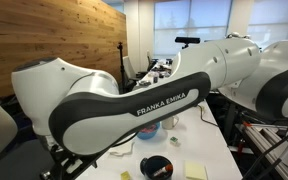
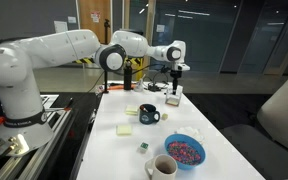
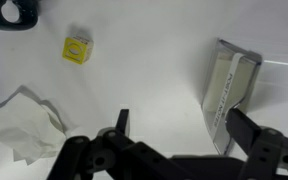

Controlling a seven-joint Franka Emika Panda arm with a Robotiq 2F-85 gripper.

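My gripper is open, its two dark fingers wide apart at the bottom of the wrist view. A slim box (image 3: 230, 86) with pale faces and dark edges lies ahead of it, nearer the right finger; nothing is held. In exterior view 2 the gripper (image 2: 174, 85) hangs over the far end of the white table, close to the box (image 2: 173, 99). A small yellow block (image 3: 77, 49), a crumpled white tissue (image 3: 29, 127) and part of a dark mug (image 3: 9, 12) fill the left of the wrist view. The fingers are hidden in exterior view 1.
Also on the table are a blue bowl (image 2: 191, 138) with small colourful contents, a white mug (image 2: 164, 168), a small green-and-white item (image 2: 142, 147) and pale yellow notes (image 2: 124, 129). A pale-backed chair (image 2: 268, 125) stands beside the table. Bare tabletop separates the box from the tissue.
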